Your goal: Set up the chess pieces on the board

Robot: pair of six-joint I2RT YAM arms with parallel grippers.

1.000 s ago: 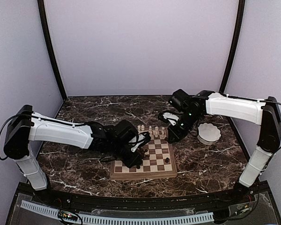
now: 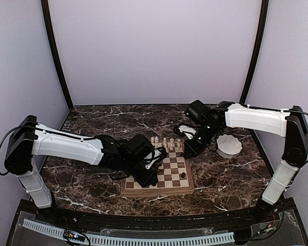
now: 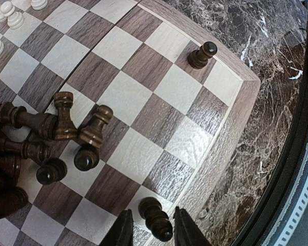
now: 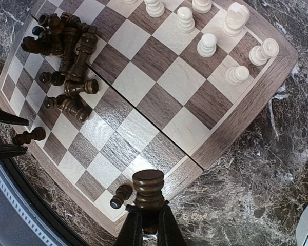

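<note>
My left gripper is open around a dark pawn on the board's near edge; in the right wrist view its fingers straddle that pawn from the left. My right gripper is shut on a dark piece (image 4: 148,187), held above the board near its right border. A single dark pawn (image 3: 200,56) stands near the right corner of the chessboard (image 2: 169,179). A jumbled pile of dark pieces (image 4: 66,51) lies at the board's left part. White pieces (image 4: 233,20) stand along the far side.
A white scalloped bowl (image 2: 229,146) sits on the marble table to the right of the board. The table behind and left of the board (image 2: 92,123) is clear. Both arms reach in over the board.
My left gripper has moved slightly toward the board's near edge. My right gripper has moved down slightly and stays over the board's right side.
</note>
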